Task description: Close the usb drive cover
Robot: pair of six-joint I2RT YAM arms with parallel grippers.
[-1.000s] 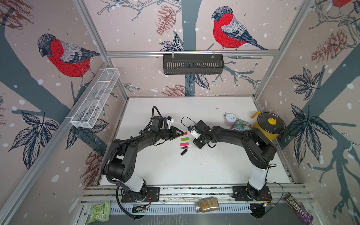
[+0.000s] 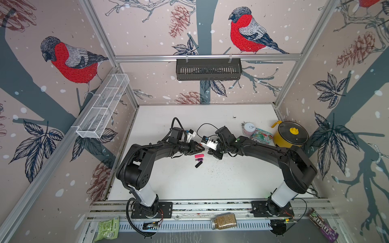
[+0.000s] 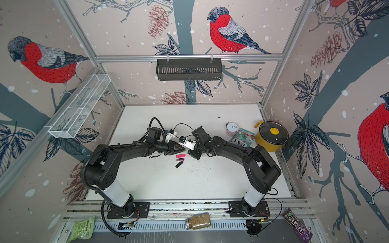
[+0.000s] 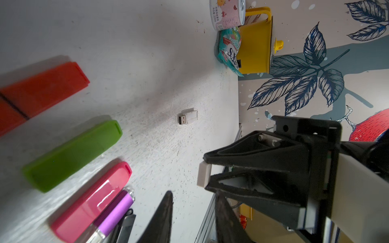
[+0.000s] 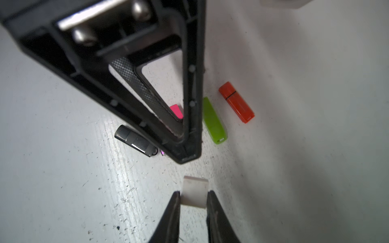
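A small white piece, apparently the cover, is pinched between the tips of my right gripper. The left wrist view shows this white piece clear of the table. On the table beyond it lies a small USB drive, bare metal plug showing and body clear or whitish. That drive cannot be made out in the right wrist view. My left gripper is open and empty; in the right wrist view one of its black fingers reaches in close to the white piece.
Red, green, pink, purple and black drives lie in a row on the table below the grippers. A can, a snack bag and a yellow pot stand at right.
Both arms have shifted: the left gripper has moved right, closer to the right gripper. The right wrist has lifted and turned with the white piece still held. The loose drives stay put.
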